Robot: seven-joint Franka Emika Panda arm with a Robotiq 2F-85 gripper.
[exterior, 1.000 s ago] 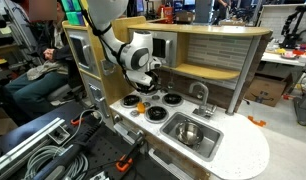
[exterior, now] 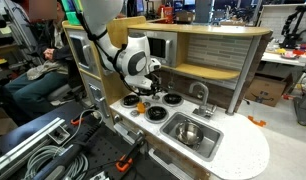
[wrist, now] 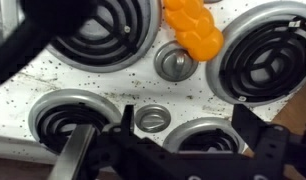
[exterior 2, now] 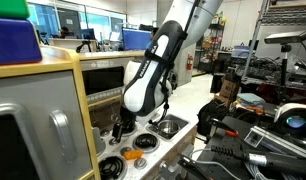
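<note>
My gripper is open, its two dark fingers wide apart at the bottom of the wrist view. Between and beyond them lies the white stovetop with a small round metal knob (wrist: 152,118); nothing is held. An orange, lumpy object (wrist: 193,28) is at the top of the wrist view, beside another knob (wrist: 177,62) and outside the fingers. In the first exterior view the same orange object (exterior: 141,107) rests among the burners, with the white arm (exterior: 138,52) above and behind it.
Several black coil burners (wrist: 268,58) surround the knobs. To the right of the stove, a metal pot (exterior: 190,132) sits in the sink (exterior: 200,148) near a tall faucet (exterior: 202,99). A wooden shelf (exterior: 203,68) rises behind the counter. The white counter at far right (exterior: 243,150) is clear.
Between about a second ago and now the arm's white wrist section has tilted and shifted slightly in the first exterior view. The orange object and the pot have stayed in place.
</note>
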